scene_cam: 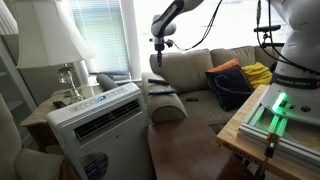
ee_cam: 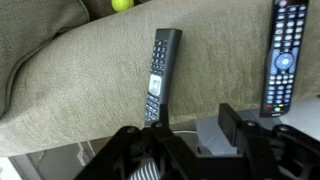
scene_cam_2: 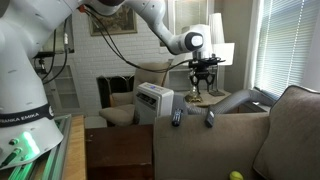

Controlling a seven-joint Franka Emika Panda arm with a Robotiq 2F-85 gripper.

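My gripper hangs above the couch, its two fingers apart and nothing between them. Beneath and ahead of it in the wrist view, a slim dark remote (ee_cam: pixel 163 75) with pale buttons lies on the beige cushion. Off to the right lies a wider black remote (ee_cam: pixel 287 55) with coloured buttons. Exterior view 1 puts the gripper (scene_cam: pixel 160 44) in front of the window, clear above the couch arm. Two dark remotes, one (scene_cam_2: pixel 176 117) left and one (scene_cam_2: pixel 210 118) right, rest on the couch top in exterior view 2.
A green ball (ee_cam: pixel 122 4) shows at the wrist view's top edge. In exterior view 1 a white boxy appliance (scene_cam: pixel 105 135) and a lamp (scene_cam: pixel 62 45) stand left, with orange (scene_cam: pixel 224 66) and yellow (scene_cam: pixel 258 75) cushions right. A brown table (scene_cam: pixel 185 150) lies in front.
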